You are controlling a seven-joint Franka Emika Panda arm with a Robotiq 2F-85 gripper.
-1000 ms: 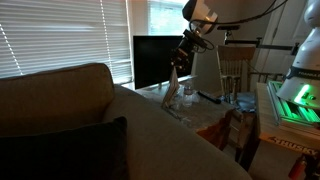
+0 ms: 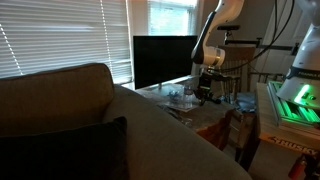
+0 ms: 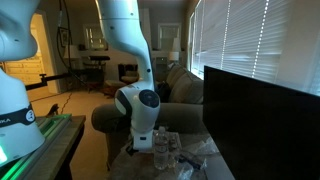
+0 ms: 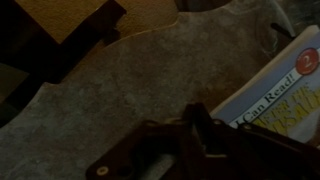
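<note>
My gripper is shut, and nothing shows between its fingers. It points down close above the brown-grey table surface (image 4: 120,90) in the wrist view, beside the left edge of a book (image 4: 295,95) marked "I Can Read!" with a red 2. In exterior view 1 the gripper (image 2: 205,93) is low at the table, right of a pale, crumpled clear-looking item (image 2: 180,100). Exterior view 2 has the gripper (image 3: 140,146) left of a clear bottle (image 3: 162,142); the fingertips are too dark there to make out.
A crumpled clear wrapper (image 3: 204,148) lies near the big black screen (image 3: 255,110). At the wrist view's left is a black object (image 4: 75,45). A sofa (image 2: 180,150) borders the table in exterior view 1.
The arm has come down from high above the table and shifted right. A pale thing that stood tall beneath the gripper one second ago now lies low on the table, apart from it.
</note>
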